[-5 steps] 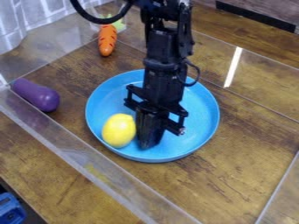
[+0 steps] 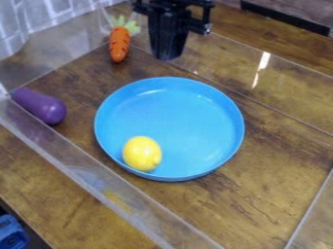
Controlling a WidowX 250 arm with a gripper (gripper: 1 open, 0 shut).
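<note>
A yellow egg-shaped object [image 2: 142, 154] lies in the lower left of a blue plate [image 2: 196, 124]. My dark gripper [image 2: 168, 49] is raised at the top centre, beyond the plate and right of an orange carrot [image 2: 120, 43]; its fingers are blurred, and I cannot tell whether they are open or shut.
A purple eggplant [image 2: 41, 105] lies left of the plate. A clear plastic edge runs diagonally along the lower left, with a blue object [image 2: 8, 231] in the corner. The wooden surface [image 2: 274, 175] is clear on the right.
My gripper has moved up and back from over the plate to beyond it. The yellow object has shifted slightly and remains on the plate.
</note>
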